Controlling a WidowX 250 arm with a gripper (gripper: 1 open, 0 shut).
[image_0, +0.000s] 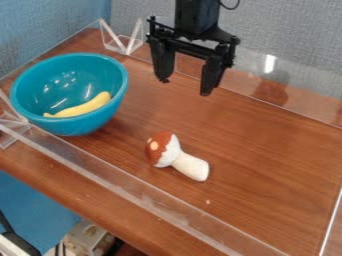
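Observation:
A black gripper (187, 78) hangs open over the back middle of the wooden table, with nothing between its fingers. A teal bowl (94, 75) sits at the left with a yellow banana (80, 106) in it. A toy mushroom (182, 160), red cap with pale spots and white stem, lies on its side in the front middle, below and apart from the gripper.
Clear plastic strips run along the back and front of the wooden surface (267, 150), and white brackets stand at the left. The right of the surface is clear.

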